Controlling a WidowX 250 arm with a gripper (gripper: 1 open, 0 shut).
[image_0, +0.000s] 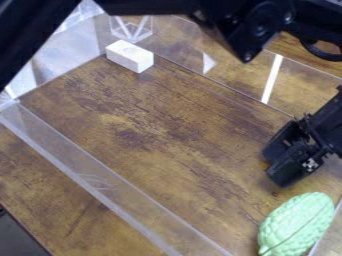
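Note:
My black gripper (286, 160) is low over the wooden board at the right side, angled down and left, its fingers open as far as can be seen; nothing shows held between them. Just below it, at the bottom right, lies a pale green ribbed oval object (294, 223), apart from the fingers. A white block (131, 54) lies at the back left of the board.
Clear plastic walls (94, 180) run along the left and back of the wooden work area (160, 140). The middle of the board is bare. The dark arm spans the top of the view.

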